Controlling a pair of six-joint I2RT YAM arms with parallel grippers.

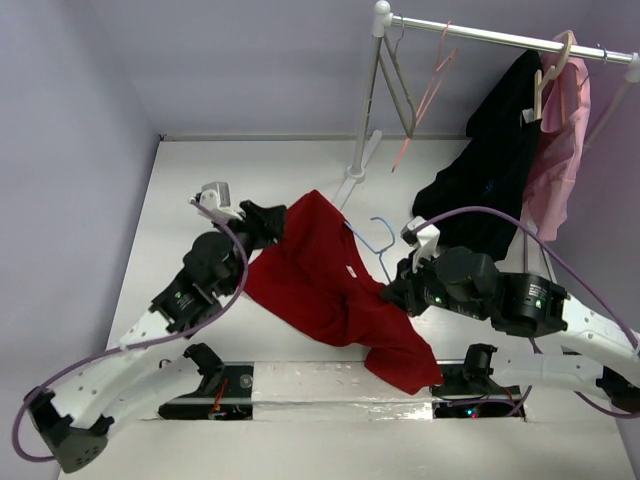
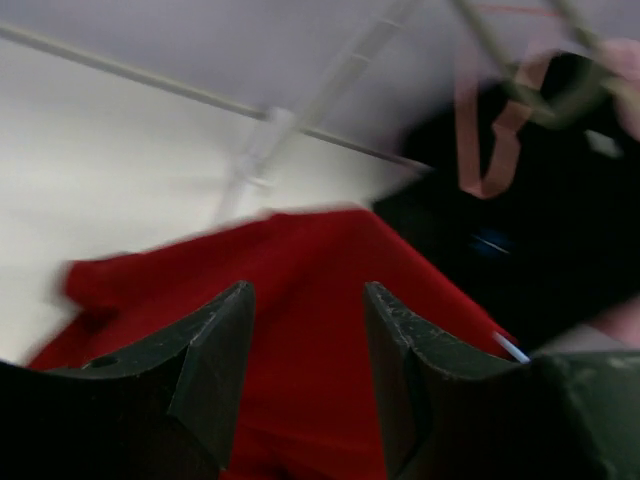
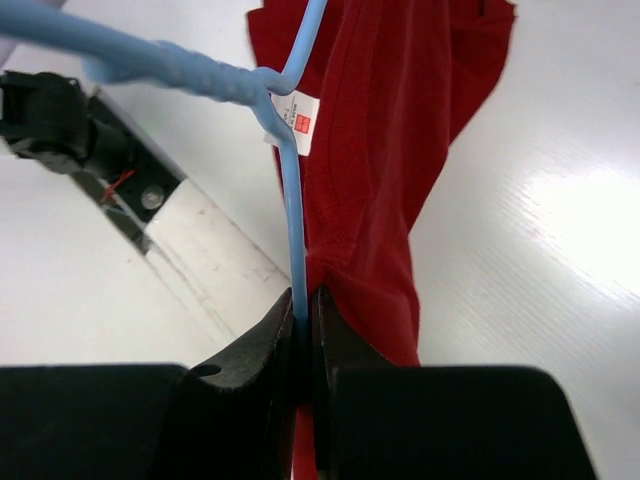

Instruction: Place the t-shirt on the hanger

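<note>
The red t-shirt [image 1: 330,270] hangs slanting across the middle of the top view, its lower end reaching the front edge. My right gripper is shut on the blue hanger [image 3: 292,190], with red cloth pinched alongside at its fingertips. The hanger's hook end stands up above the shirt's neck, and a white label [image 3: 298,118] shows at the collar. My left gripper has its fingers apart, with red cloth behind the gap and nothing seen gripped. From above, the left gripper [image 1: 272,222] is at the shirt's upper left edge. Part of the hanger is hidden inside the shirt.
A white rack rail [image 1: 490,35] crosses the upper right. Hanging from it are an empty grey hanger [image 1: 397,85], a pink hanger [image 1: 428,95], a black garment [image 1: 490,165] and a pink garment [image 1: 560,150]. The white table is bare at the left.
</note>
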